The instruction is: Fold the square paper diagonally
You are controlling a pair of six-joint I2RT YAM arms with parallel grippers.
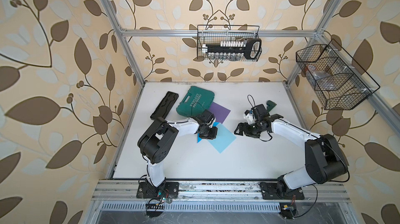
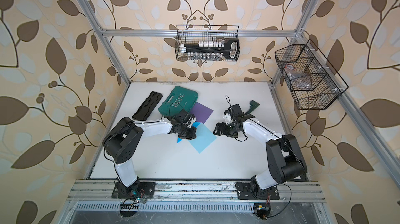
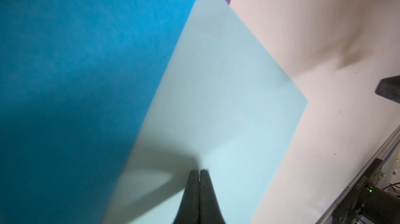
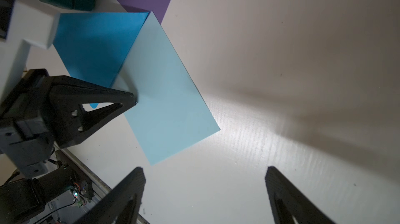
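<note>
A light blue square paper [image 4: 166, 111] lies flat, its upper left edge meeting a darker blue paper [image 4: 95, 44], with a purple sheet [image 1: 218, 112] behind. My left gripper is shut, its fingertips down on the light blue paper close to that seam, nothing visible between them. My right gripper stands open to the right of the paper, above bare table, nothing between its fingers.
A green case [image 1: 195, 101] lies at the back, a black elongated case [image 1: 164, 106] at the left and a dark green tool [image 2: 252, 107] at the back right. The front of the table [image 1: 250, 161] is clear. Wire baskets hang on the frame above.
</note>
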